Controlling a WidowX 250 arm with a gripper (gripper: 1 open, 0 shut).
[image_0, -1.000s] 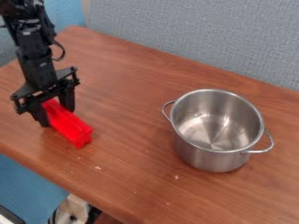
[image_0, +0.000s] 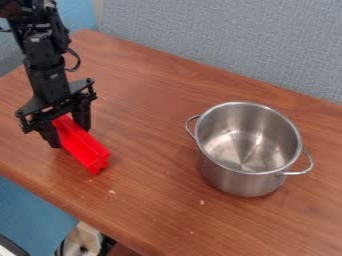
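On the wooden table at the left, a red elongated block (image_0: 84, 147) lies slanting toward the front. My black gripper (image_0: 63, 126) is down over its rear end, a finger on either side of it; whether the fingers press on it is hard to tell. A steel pot (image_0: 249, 172) with two handles stands to the right, apart from the block, and looks empty.
Bare tabletop (image_0: 174, 80) spreads behind and between the block and pot. The table's left front edge runs close to the block, with blue floor beyond. A grey textured wall (image_0: 227, 40) stands at the back.
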